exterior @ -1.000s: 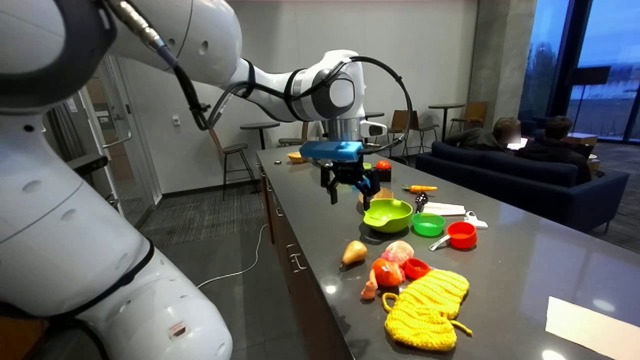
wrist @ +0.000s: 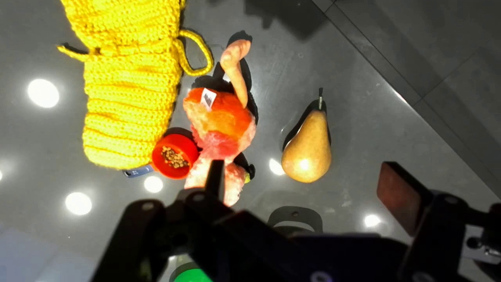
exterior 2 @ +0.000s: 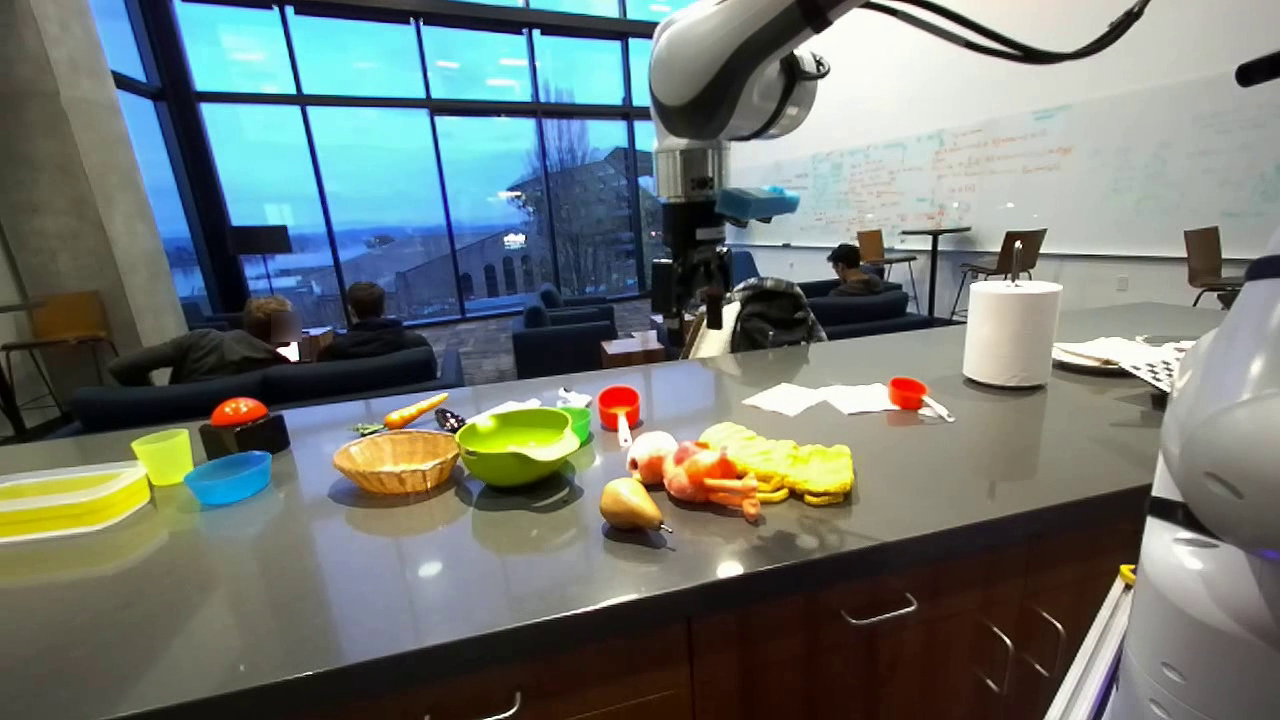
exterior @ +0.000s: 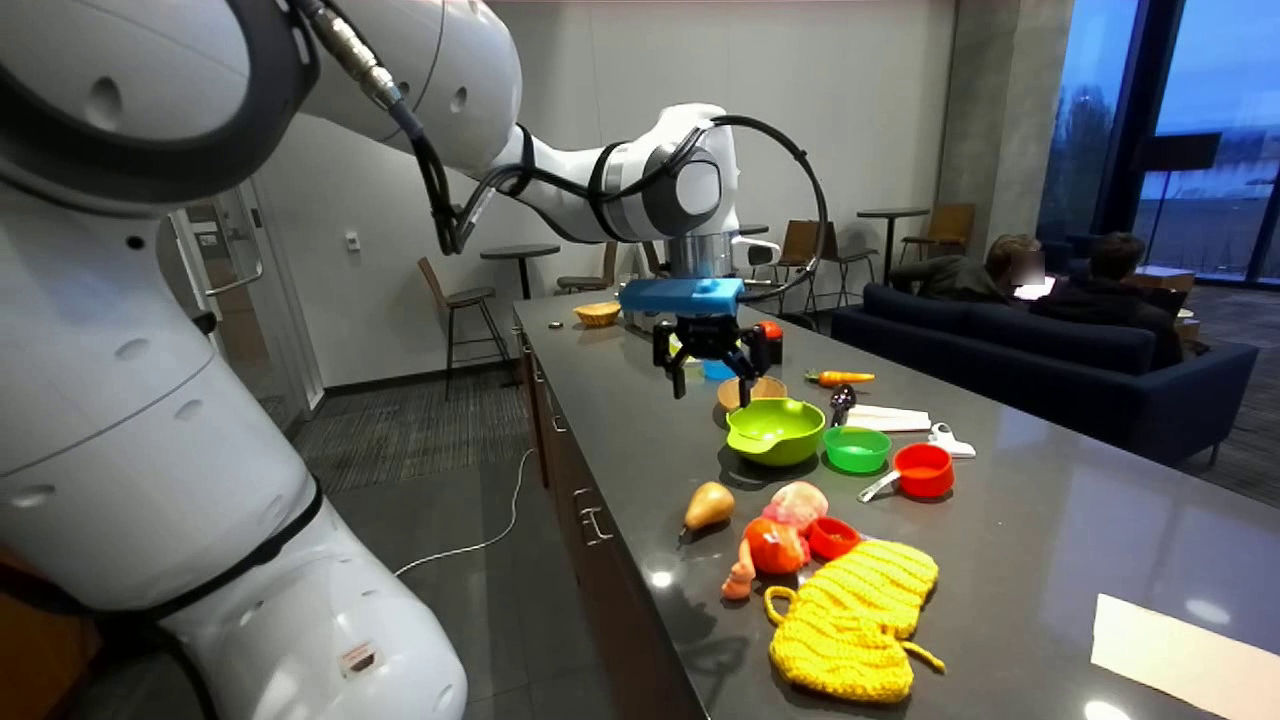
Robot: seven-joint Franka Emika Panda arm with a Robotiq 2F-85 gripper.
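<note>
High over the counter, my gripper is open with nothing between its fingers. In the wrist view its dark fingers are spread wide along the lower part. A brown pear lies on its side near the counter's front edge, apart from the plush toy, which is orange and pink. Touching the toy is a small red cup with brown bits inside. A yellow knitted piece lies beside them. Behind the pear stands a lime green bowl, which looks empty in exterior view 1.
Next to the bowl are a wicker basket, a green cup and a red measuring cup. A carrot lies farther back. A paper towel roll stands upright. Bare counter stretches along the front.
My arm has shifted a little to the right in exterior view 1, and the gripper has moved with it. The objects on the counter have not moved.
</note>
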